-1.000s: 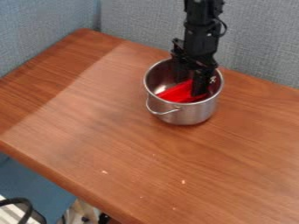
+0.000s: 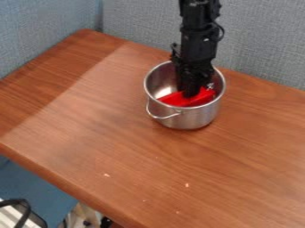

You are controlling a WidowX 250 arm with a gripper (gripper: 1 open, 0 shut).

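A steel pot [image 2: 177, 116] with wire handles stands on the wooden table [image 2: 107, 151], toward the back. A red object [image 2: 183, 99] lies inside it. My black gripper [image 2: 194, 85] reaches down into the pot from above, its lower end at the red object. The fingertips are dark and partly hidden by the pot and the red object, so what is between them is unclear.
Grey-blue padded walls rise behind the table. The table is bare left, right and in front of the pot. At the lower left, past the table edge, are cables and some hardware [image 2: 18, 214].
The gripper and arm have shifted slightly left within the pot, and the pot has moved a little left too.
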